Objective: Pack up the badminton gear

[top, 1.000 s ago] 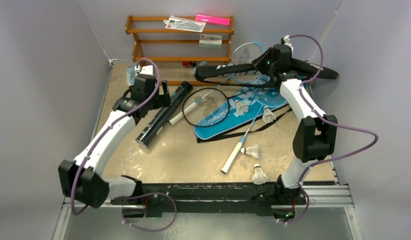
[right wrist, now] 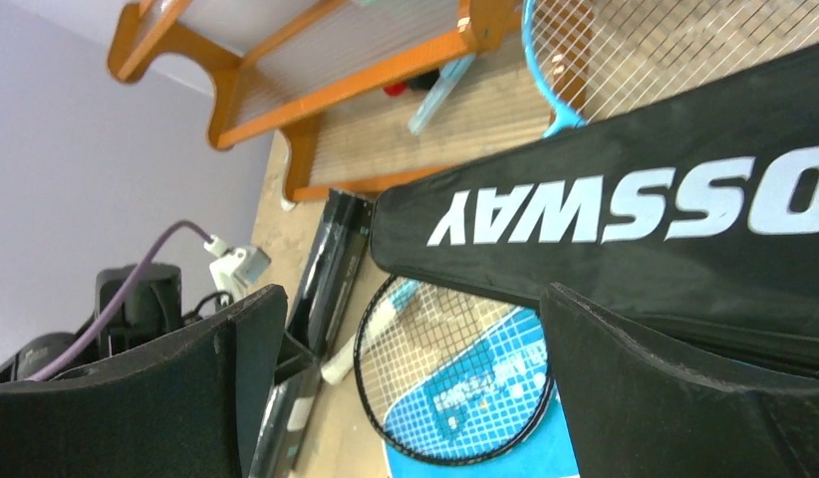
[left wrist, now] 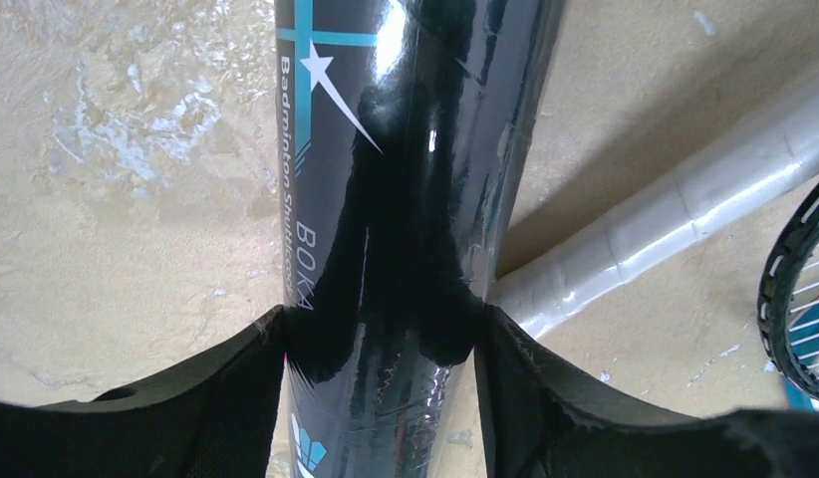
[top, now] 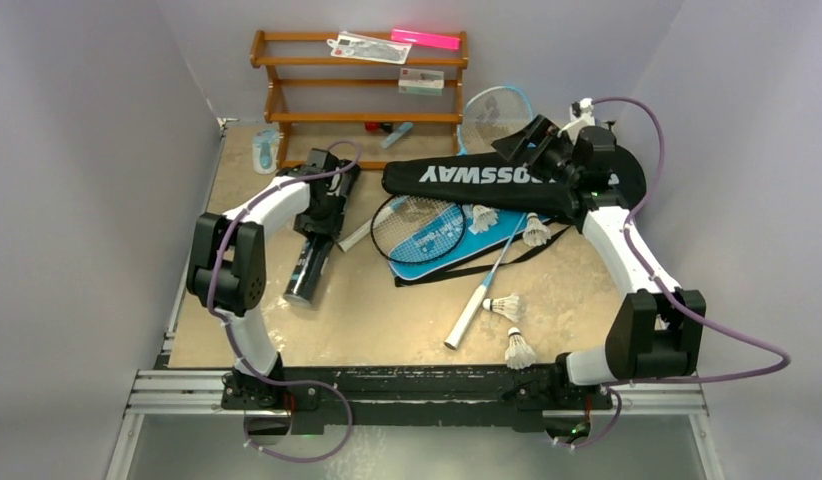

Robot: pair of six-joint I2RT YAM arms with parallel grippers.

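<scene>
A dark shuttlecock tube [left wrist: 406, 119] lies on the floor at left, my left gripper down around it, a finger at each side; whether it grips is unclear. My right gripper stands open above the black CROSSWAY racket bag [right wrist: 665, 199], with nothing held. Beneath that lie a blue bag [top: 417, 262] and a black-rimmed racket [left wrist: 796, 358]. A blue-rimmed racket [top: 494, 105] leans at the back. A white-handled racket [top: 465, 320] and shuttlecocks [top: 520, 348] lie in front.
A wooden rack [top: 357, 85] with small packets stands at the back. Walls bound the space on three sides. The front middle-left floor is bare.
My left gripper has come down onto the tube, whose near end has swung right. My right gripper has risen away from the black bag, which now lies flat across the blue one.
</scene>
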